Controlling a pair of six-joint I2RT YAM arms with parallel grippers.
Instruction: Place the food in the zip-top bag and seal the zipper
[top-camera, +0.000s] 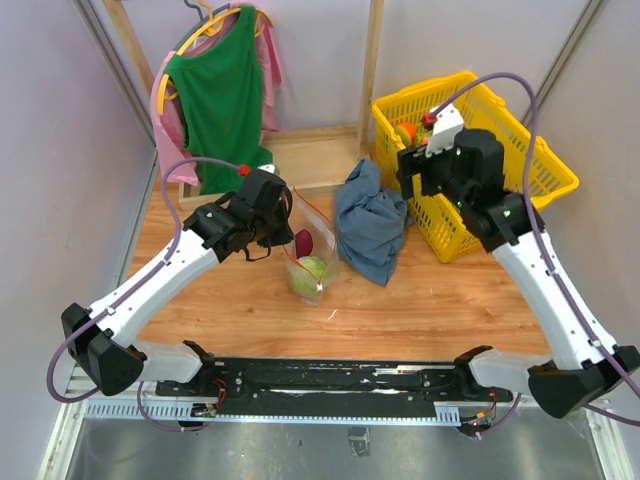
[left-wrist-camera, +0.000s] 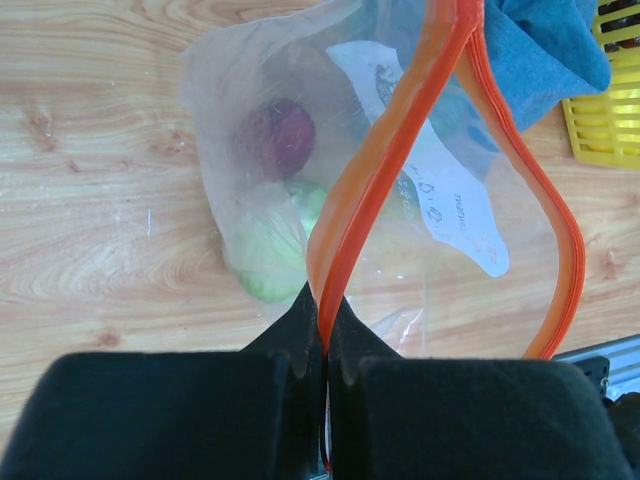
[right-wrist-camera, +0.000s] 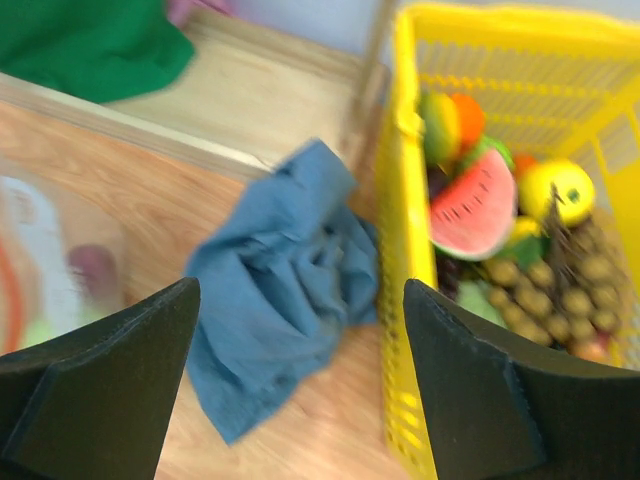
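Note:
A clear zip top bag (left-wrist-camera: 225, 190) with an orange zipper edge (left-wrist-camera: 375, 170) hangs gaping at its mouth. Inside it lie a dark purple food item (left-wrist-camera: 283, 137) and a pale green one (left-wrist-camera: 268, 245). My left gripper is shut on the bag's orange edge, which runs between its fingertips. Over the left side of the yellow basket (top-camera: 440, 225) is my right gripper (top-camera: 415, 165). In the right wrist view its fingers (right-wrist-camera: 100, 390) stand apart, with nothing between them but the cloth and table beyond.
The yellow basket holds a watermelon slice (right-wrist-camera: 475, 205), a yellow fruit (right-wrist-camera: 558, 190) and other produce. A crumpled blue cloth (top-camera: 372, 220) lies between bag and basket. Behind, clothes (top-camera: 220, 100) hang over a wooden tray (top-camera: 310, 155). The front table is clear.

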